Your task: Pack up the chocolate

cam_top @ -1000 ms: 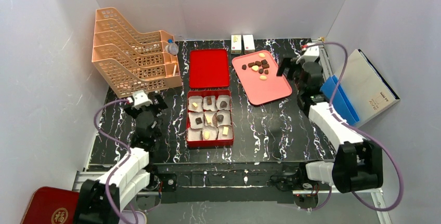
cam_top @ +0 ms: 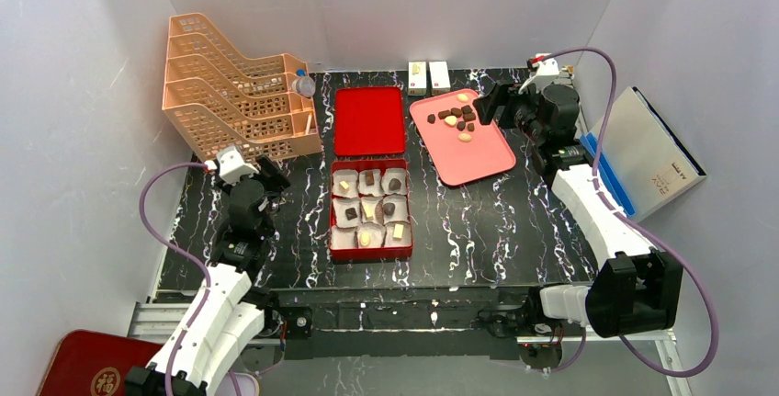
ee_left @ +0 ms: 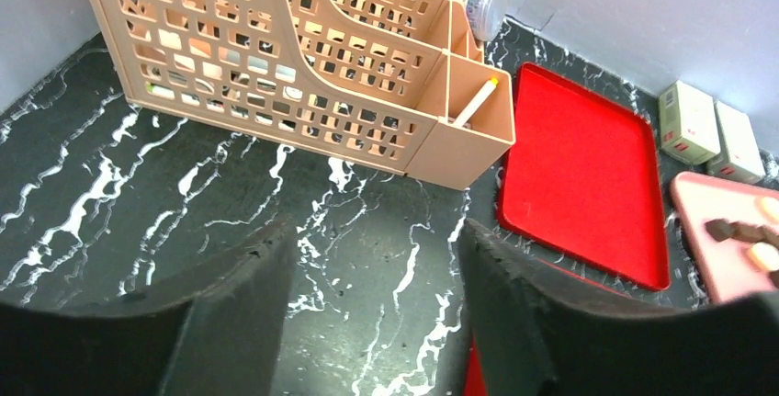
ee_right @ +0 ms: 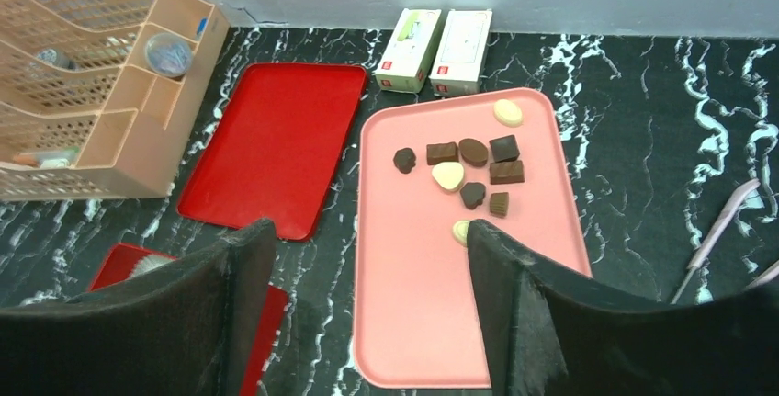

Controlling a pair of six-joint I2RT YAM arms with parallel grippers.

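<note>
A red box at centre holds paper-lined compartments with dark and pale chocolates. Its red lid lies flat behind it. On the pink tray to the right are several chocolates, including dark and cream ones. My left gripper is raised left of the box, fingers apart, nothing between them. My right gripper hovers near the tray's right side, open and empty.
A peach slotted organiser fills the back left, two small boxes stand behind the tray, and a binder with blue trim leans at far right. Dark table is bare beside the box.
Both arms have shifted slightly: the left gripper leftward, the right arm rightward and upward in the top view over the last second. The chocolates look unchanged.
</note>
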